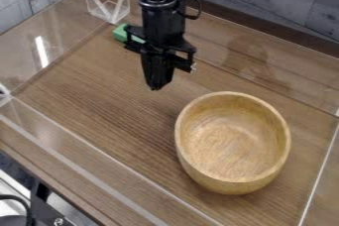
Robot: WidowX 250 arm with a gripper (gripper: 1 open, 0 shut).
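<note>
My gripper [158, 77] hangs at the upper middle of the camera view, a dark arm with its tip pointing down over the wooden surface; whether it is open or shut is hard to tell. A green object [127, 36] lies behind it to the left, partly hidden by the arm. A round wooden bowl [232, 143] sits at the lower right, in front of and to the right of the gripper.
The table [93, 121] is mostly clear at left and centre. Clear plastic items sit at the top left and left edge. A dark wall runs along the back right. A black cable lies at the bottom left corner.
</note>
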